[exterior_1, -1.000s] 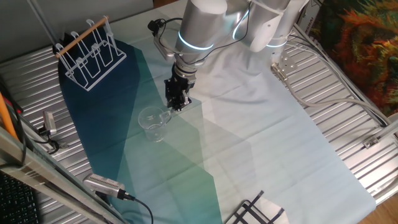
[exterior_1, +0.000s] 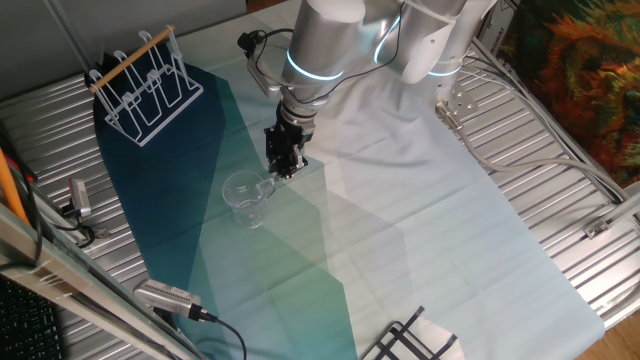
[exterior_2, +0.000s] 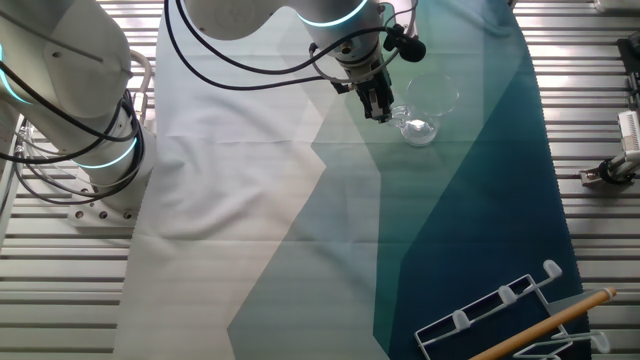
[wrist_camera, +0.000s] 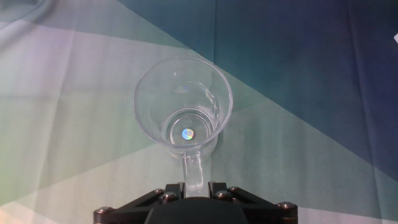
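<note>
A clear glass mug (wrist_camera: 183, 102) stands upright, its open rim facing up and its handle (wrist_camera: 194, 171) pointing toward my gripper. In the wrist view the two black fingers are close together with the handle between them, one on each side, and the gripper is still partly open. From the side, the mug (exterior_1: 246, 200) is on the left of the gripper (exterior_1: 283, 178), over the green part of the cloth. Exterior view 2 has the mug (exterior_2: 420, 125) just right of the fingertips. Whether its base touches the cloth is hard to tell.
A white wire rack with a wooden bar (exterior_1: 135, 60) stands on the dark blue cloth (exterior_1: 170, 170). A dark wire rack (exterior_1: 412, 340) lies at the front edge. Camera units (exterior_1: 168, 298) sit along the left side. Much of the pale cloth (exterior_1: 440, 230) is clear.
</note>
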